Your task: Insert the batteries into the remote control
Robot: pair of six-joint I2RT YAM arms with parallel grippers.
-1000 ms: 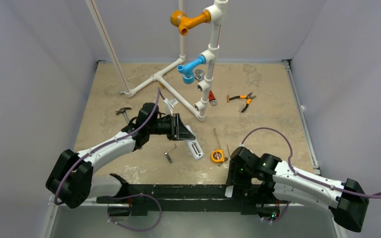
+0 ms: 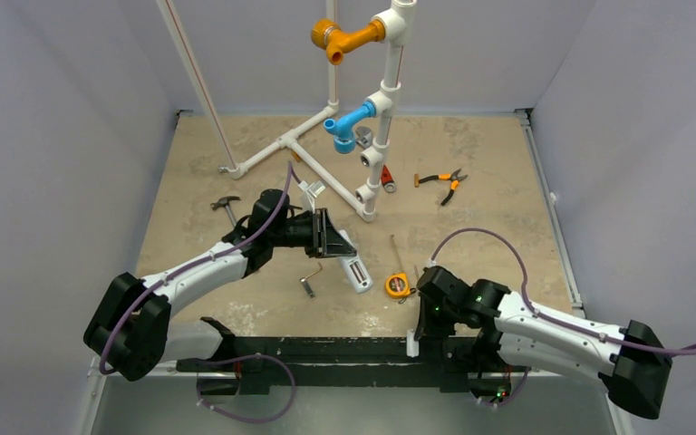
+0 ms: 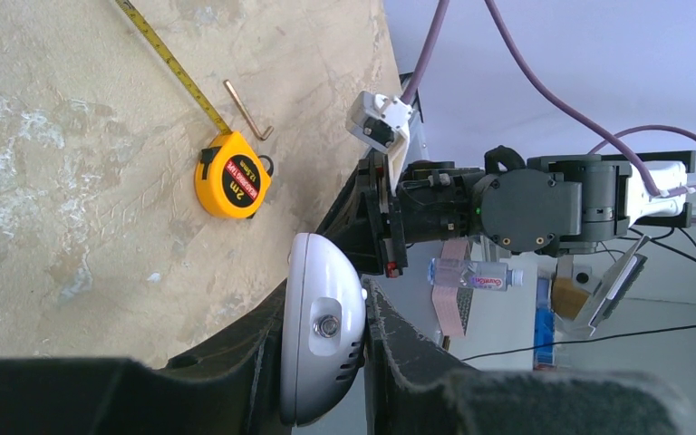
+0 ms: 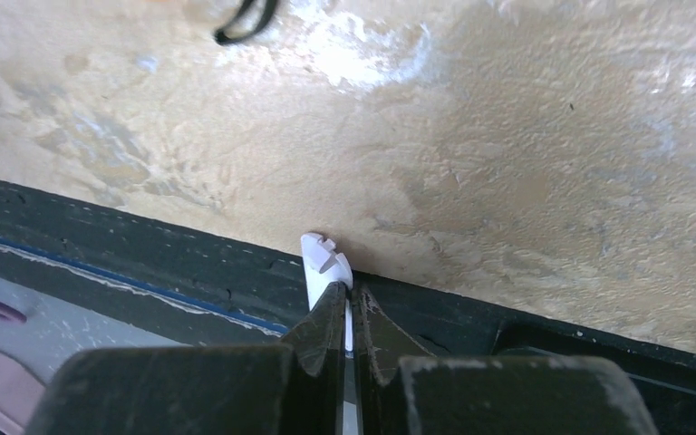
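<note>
My left gripper (image 2: pixel 348 248) is shut on the white remote control (image 2: pixel 356 272), which it carries above the table. The remote's open battery compartment, with dark slots, faces up in the top view; whether batteries lie in it, I cannot tell. From the left wrist, one rounded end of the remote (image 3: pixel 324 313) shows between the fingers. Over the black front edge, my right gripper is shut on a thin white piece that looks like the battery cover (image 4: pixel 324 263). That cover (image 2: pixel 412 344) pokes out past the fingertips. No loose batteries are clearly seen.
Between the arms lies a yellow tape measure (image 2: pixel 398 285) with its blade out, a hex key (image 3: pixel 248 111) beside it. A white pipe frame (image 2: pixel 331 186) stands behind. Pliers (image 2: pixel 444 184), a hammer (image 2: pixel 226 206) and a small crank tool (image 2: pixel 309 283) lie around.
The right gripper has shifted slightly left and up in the top view, and the white piece in it has turned a little. The left arm and remote have stayed put.
</note>
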